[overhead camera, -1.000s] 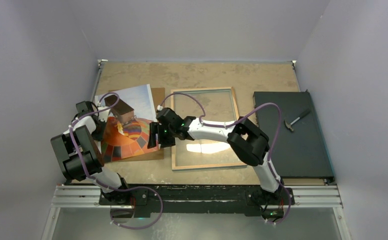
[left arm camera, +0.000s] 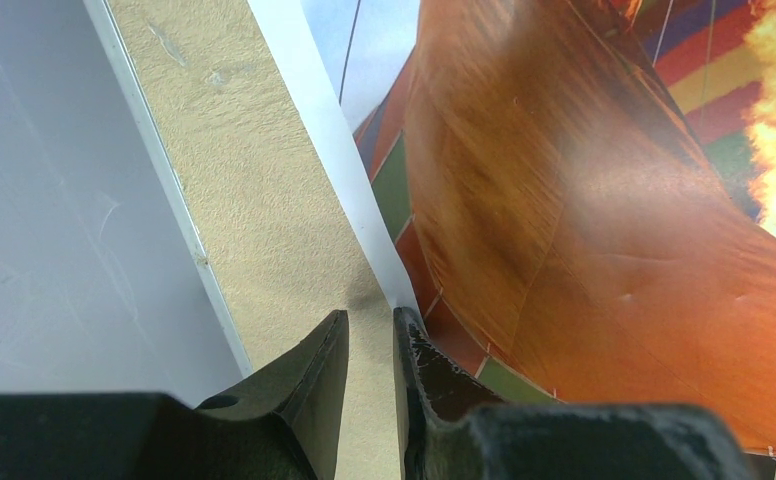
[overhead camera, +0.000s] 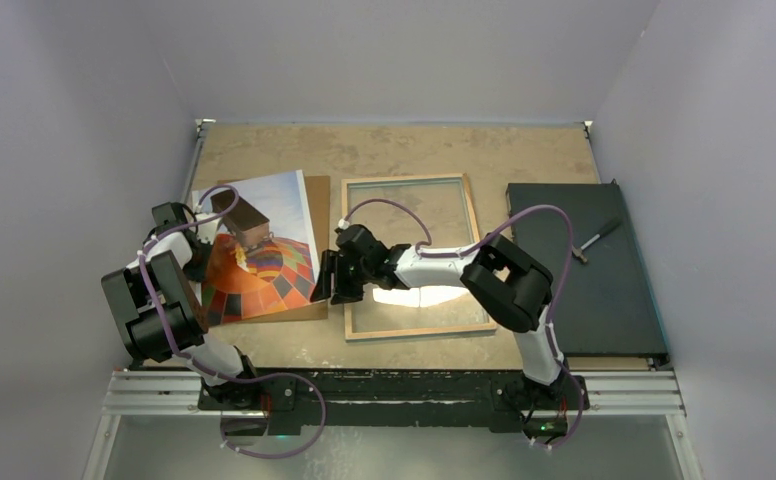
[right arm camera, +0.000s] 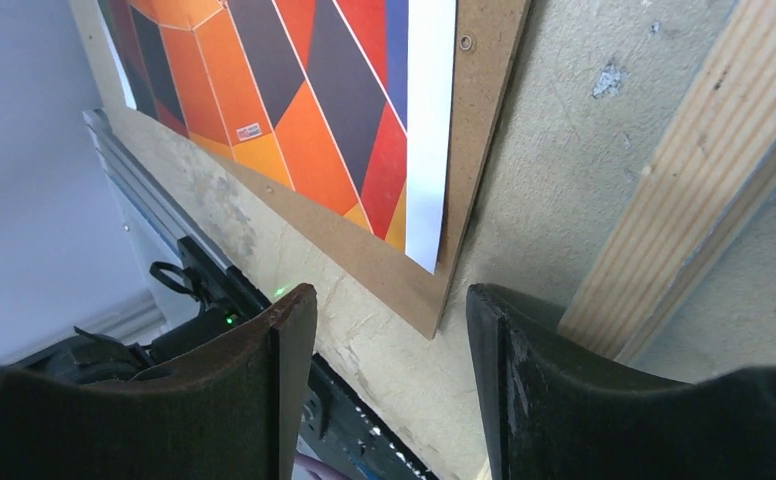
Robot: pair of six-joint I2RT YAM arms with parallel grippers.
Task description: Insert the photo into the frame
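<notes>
The hot-air balloon photo [overhead camera: 264, 270] lies on a brown backing board [overhead camera: 314, 208] at the left. My left gripper is down at the photo's left white border, fingertips slightly apart, one touching the border. My right gripper stands open at the lower right corner of photo and board, the board's corner between its fingertips. The wooden frame [overhead camera: 414, 335] with its clear pane lies right of the photo, partly under my right arm.
A dark board [overhead camera: 564, 300] with a hammer [overhead camera: 596, 238] on it lies at the right. The back of the table [overhead camera: 394, 150] is clear. Walls stand close at left and right.
My right gripper has moved a little to the right, off the photo's right edge. The photo seems shifted very slightly to the right. The left arm looks still.
</notes>
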